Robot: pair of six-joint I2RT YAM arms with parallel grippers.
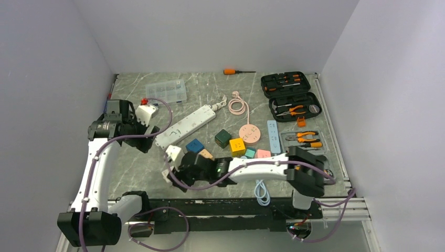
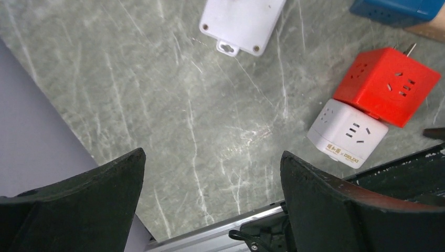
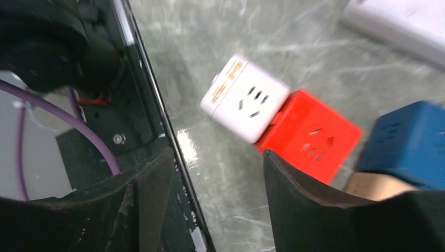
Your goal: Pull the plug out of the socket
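Note:
A white cube socket (image 2: pixel 347 133) and a red cube socket (image 2: pixel 388 86) lie side by side, touching, near the table's front edge. A metal prong sticks out from the red one's far side. The right wrist view shows the white cube (image 3: pixel 245 98) and the red cube (image 3: pixel 310 137) beyond my right gripper, whose fingers stand apart with nothing between them. From above, that gripper's arm covers most of both cubes. My left gripper is open over bare table, to the left of the cubes.
Behind the left gripper lies a white power strip (image 1: pixel 186 127). A blue cube (image 1: pixel 195 146) and a wooden cube (image 1: pixel 205 154) sit close to the right arm. Several other sockets and tool boxes (image 1: pixel 295 107) occupy the right side. Bare table lies at front left.

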